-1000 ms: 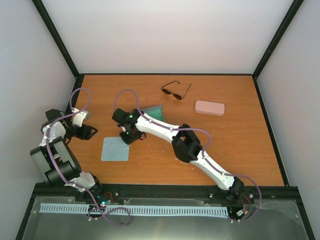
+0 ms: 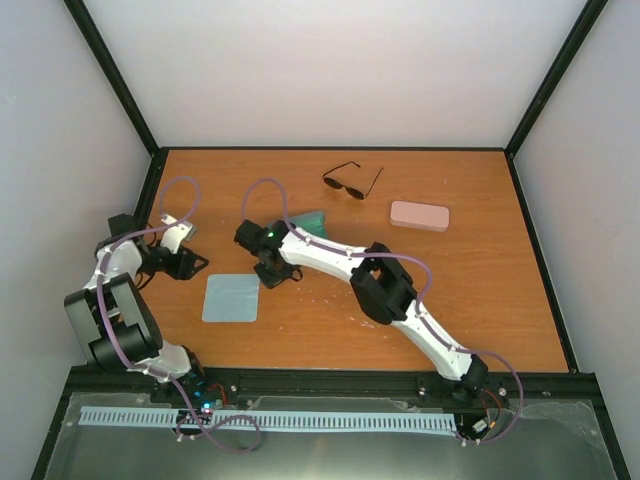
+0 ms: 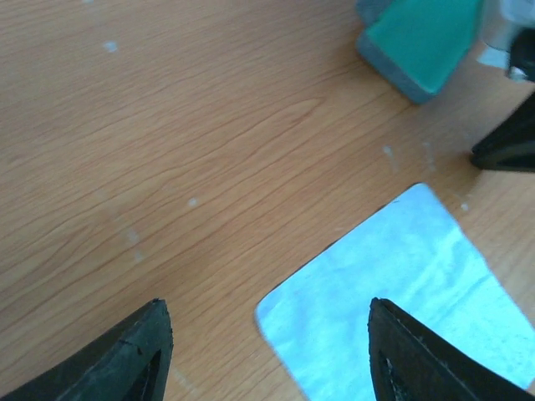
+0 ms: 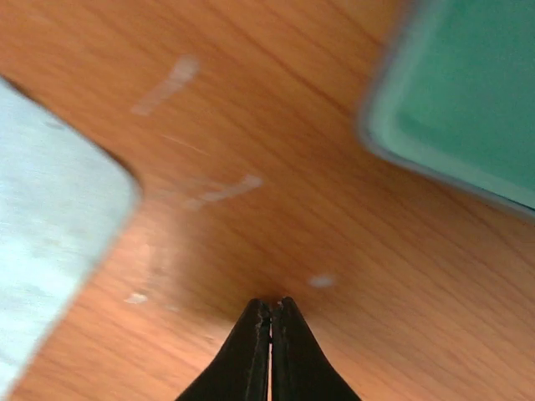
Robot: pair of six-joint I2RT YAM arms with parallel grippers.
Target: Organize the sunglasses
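Dark sunglasses (image 2: 354, 190) lie at the back centre, temples open. A pale blue cloth (image 2: 230, 298) lies flat at the front left. A teal case (image 2: 309, 223) sits behind my right arm. My right gripper (image 2: 270, 272) is low over the wood between cloth and case, its fingertips shut together in the right wrist view, nothing visible between them. My left gripper (image 2: 195, 264) hangs at the left edge; in the left wrist view its fingers (image 3: 125, 351) stand apart beside the cloth, and whether anything is between them below the frame does not show.
A pink case (image 2: 419, 215) lies right of the sunglasses. The right half and back left of the wooden table are mostly clear. A dark frame borders the table.
My right gripper has shifted slightly right, away from the cloth. My left arm has moved slightly right too. Sunglasses, cloth and cases lie unchanged.
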